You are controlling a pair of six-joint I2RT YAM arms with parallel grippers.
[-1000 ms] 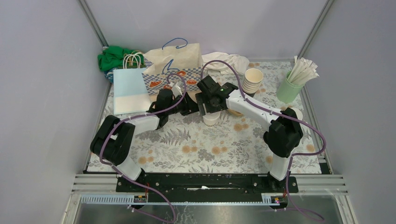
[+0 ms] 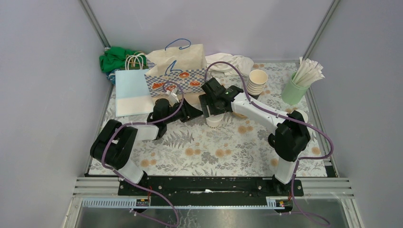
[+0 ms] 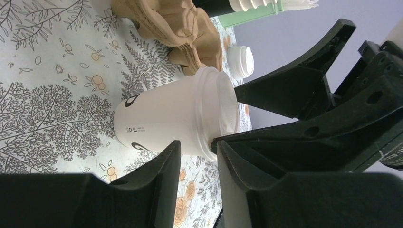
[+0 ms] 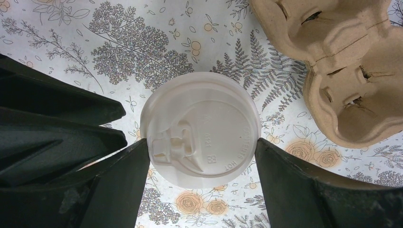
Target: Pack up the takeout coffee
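A white paper cup (image 3: 152, 116) with a white lid (image 4: 204, 135) stands on the table beside a cardboard cup carrier (image 4: 351, 85). My right gripper (image 2: 210, 110) is over it, open, its fingertips at opposite sides of the lid, apparently touching it. My left gripper (image 2: 196, 115) is just left of the cup, fingertips close together in the left wrist view, with nothing visible between them.
Stacked cups (image 2: 257, 80) and a green holder of wrapped items (image 2: 293, 91) stand right. A checked bag (image 2: 176, 80), pale blue bag (image 2: 130, 92) and white cloth (image 2: 230, 61) lie along the back. The front table is clear.
My left gripper has moved slightly toward the front and left. The right gripper and cup look almost unchanged.
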